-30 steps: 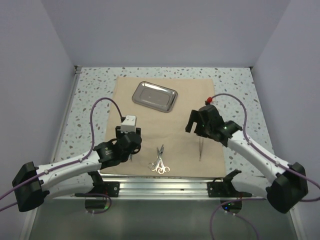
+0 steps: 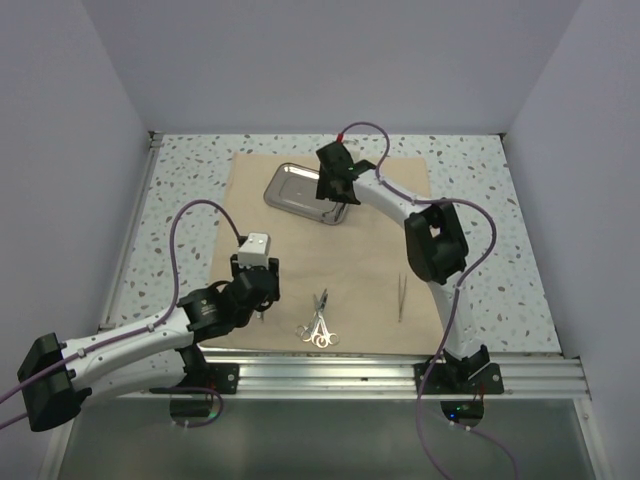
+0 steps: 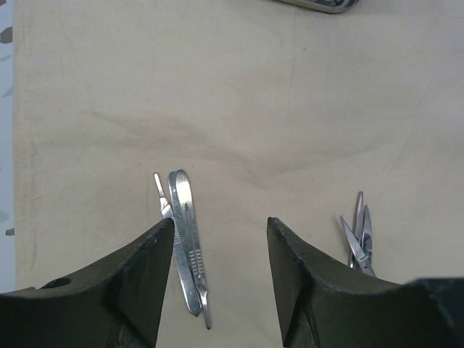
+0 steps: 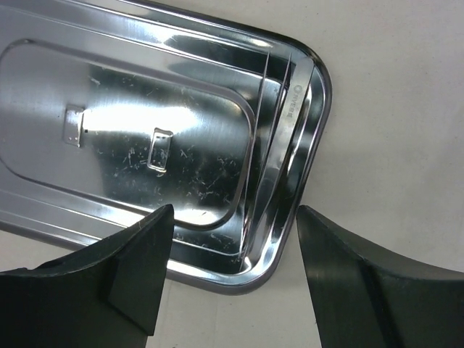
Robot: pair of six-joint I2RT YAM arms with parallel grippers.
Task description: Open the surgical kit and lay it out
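Observation:
The metal tray [image 2: 283, 191] lies on the beige cloth toward the back. At its right end, in the right wrist view, a pair of tweezers [image 4: 288, 118] rests inside along the short wall of the tray [image 4: 325, 94]. My right gripper stands open above that end, nothing between its fingers. In the left wrist view, my left gripper is open and empty over the cloth. Slim scalpel handles [image 3: 187, 250] lie side by side near its left finger. Scissor-like tools [image 2: 319, 328] and another pair of tweezers [image 2: 402, 298] lie on the front cloth.
The cloth [image 2: 300, 250] is bare between the tray and the front tools. Speckled table [image 2: 490, 230] borders it on both sides, and a metal rail [image 2: 330, 368] runs along the front. Grey walls stand at the back and sides.
My right arm has swung from above the front-right tweezers back and left to the tray's right end. The left arm has barely moved; the tools on the cloth lie where they were.

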